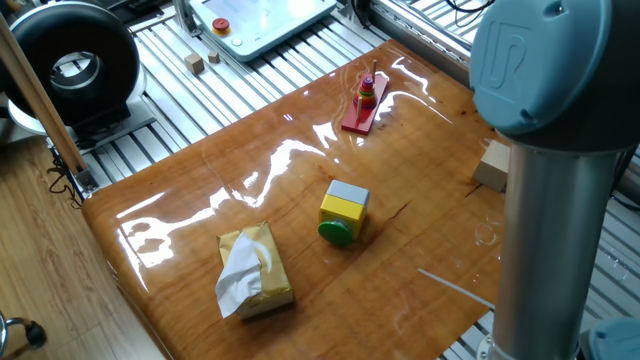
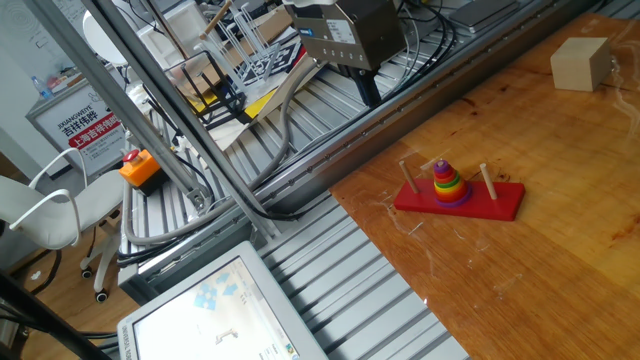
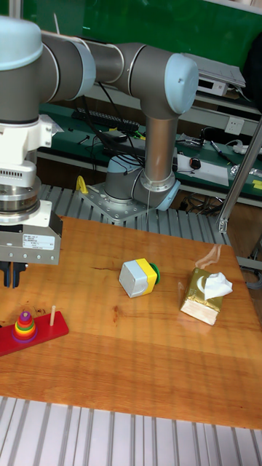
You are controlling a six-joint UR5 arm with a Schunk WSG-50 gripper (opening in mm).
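My gripper (image 3: 12,277) hangs above the table at the left edge of exterior view 3, fingers pointing down. Its dark fingers (image 2: 366,88) also show at the top of exterior view 2, clear of the tabletop. They look close together, but whether they are open or shut is unclear; no object is visible at them. On the table below is a red board (image 2: 490,205) with pegs, its middle carrying a stack of coloured rings (image 2: 449,184). A grey, yellow and green block-like object (image 1: 343,209) rests mid-table. Beside it lies a gold tissue pack (image 1: 272,285) with a white tissue sticking out.
A plain wooden block (image 2: 580,64) sits near the table's edge, partly behind the arm in exterior view 1. A thin white stick (image 1: 455,287) lies near the arm. The teach pendant (image 1: 262,25) is off the table. Bare tabletop separates the ring board from the yellow object.
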